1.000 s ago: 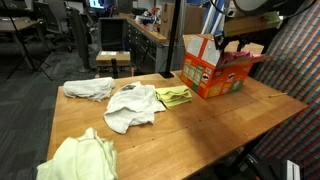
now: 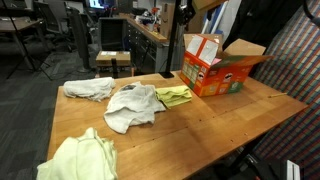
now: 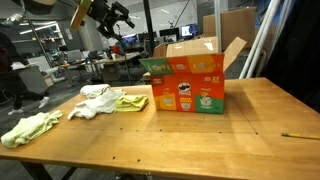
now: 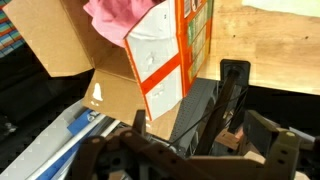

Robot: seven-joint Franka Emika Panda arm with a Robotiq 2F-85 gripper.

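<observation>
My gripper (image 3: pixel 126 36) hangs high above the table, open, with nothing seen between its fingers. A red and green cardboard box (image 3: pixel 190 92) stands on the table with its flaps up. In the wrist view a pink cloth (image 4: pixel 118 14) lies inside the box, whose white and orange flap (image 4: pixel 158 60) is near the gripper. Outside the box are several cloths: a yellow one (image 2: pixel 174 96) closest to it, a white one (image 2: pixel 132 107) beside that, another white one (image 2: pixel 90 88) farther back, and a pale greenish one (image 2: pixel 78 158) at the front left corner.
The wooden table (image 2: pixel 200 135) is clear in front of the box. A pencil (image 3: pixel 299 135) lies on its right part. A dark post (image 2: pixel 176 38) rises behind the table near the box.
The arm has risen and swung left in exterior view 1, away from above the box's opening. The box and the cloths on the table have stayed in place.
</observation>
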